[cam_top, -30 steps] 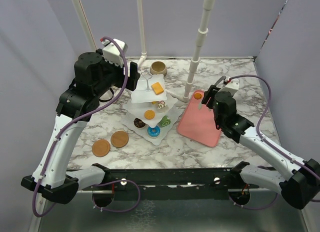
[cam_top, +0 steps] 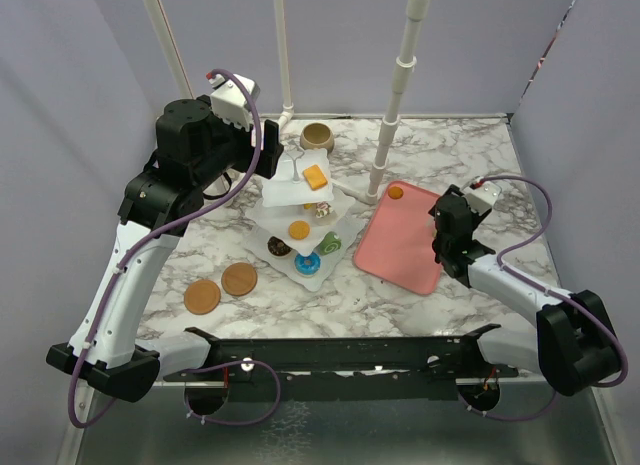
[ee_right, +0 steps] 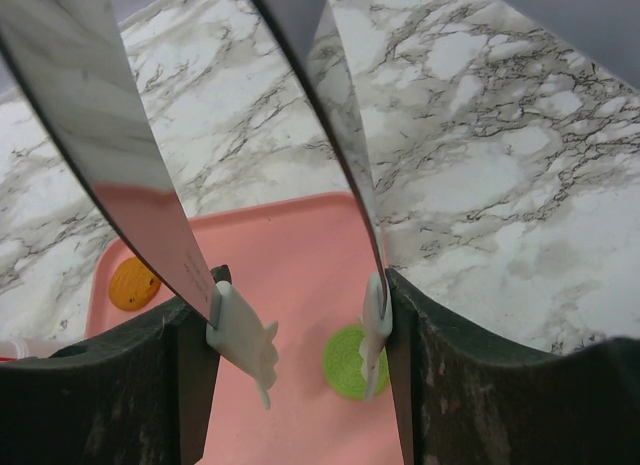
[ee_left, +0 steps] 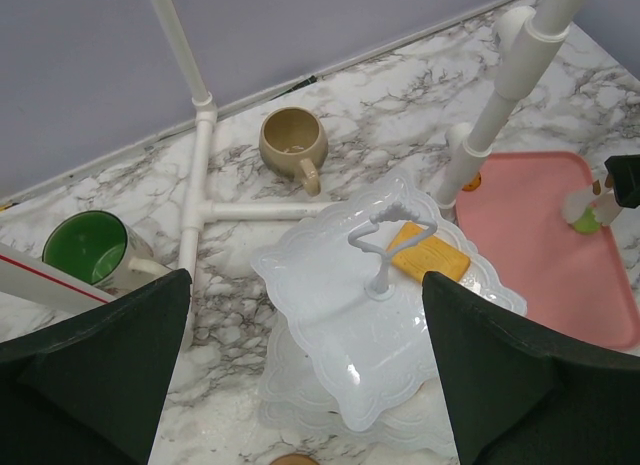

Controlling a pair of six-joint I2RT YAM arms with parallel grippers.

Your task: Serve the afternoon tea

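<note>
A white three-tier stand (ee_left: 345,345) carries a square orange piece (ee_left: 430,255) on its top plate. On its lower plates are an orange round (cam_top: 299,230), a blue ring-shaped sweet (cam_top: 307,264) and other sweets. Over the stand, my left gripper is open and empty. The pink tray (cam_top: 403,250) holds an orange round (ee_right: 133,284) at the back and a green round (ee_right: 352,362). Above that tray my right gripper is open, with shiny tongs (ee_right: 110,115) spread between its fingers. One pale tong tip overlaps the green round in view; contact cannot be told.
A beige mug (ee_left: 293,140) stands behind the stand, and a green-lined mug (ee_left: 90,250) to its left. Two brown coasters (cam_top: 239,279) lie at front left. White pipes (cam_top: 392,125) rise near the tray. The marble at front centre is clear.
My right gripper has moved from the tray's back to its right side and appears lower. The left arm has shifted only slightly; the stand and tray are where they were.
</note>
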